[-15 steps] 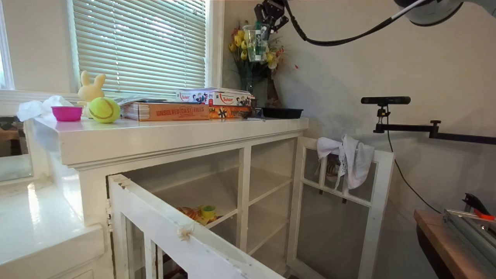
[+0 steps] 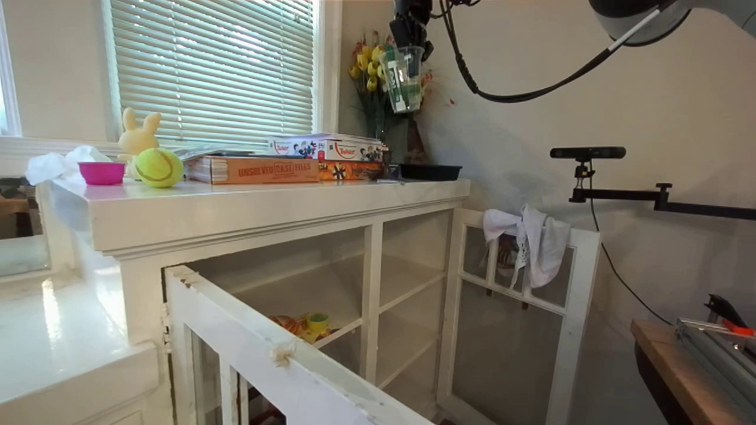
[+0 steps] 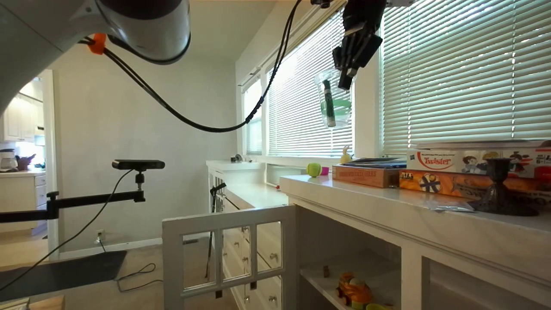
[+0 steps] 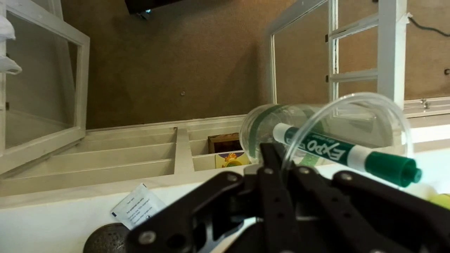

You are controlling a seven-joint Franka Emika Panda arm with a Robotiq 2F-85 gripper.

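A clear plastic cup [image 2: 405, 78] hangs in the air above the cabinet top, its thin wall pinched in my gripper. The fingers are closed together on that wall, near the rim. Inside the cup leans a green and white Expo marker [image 4: 325, 145], its green cap reaching toward the open rim in the wrist view. In exterior view 2 the cup [image 3: 333, 98] is held in front of the window blinds, the dark marker [image 3: 329, 103] showing through its side. Nothing beneath the cup touches it.
Below are boxed games [image 2: 347, 149], a case-files box [image 2: 255, 170], a tennis ball [image 2: 159, 167], a pink bowl [image 2: 101, 173] and a black candlestick holder [image 3: 497, 191]. Both cabinet doors [image 3: 232, 253] stand open. A white packet [image 4: 138, 206] lies on the counter, and flowers [image 2: 368, 64] stand in the back corner.
The gripper and cup have come down and somewhat to the right in exterior view 1, and the cup has tilted. The marker is still inside. Things on the counter have stayed put.
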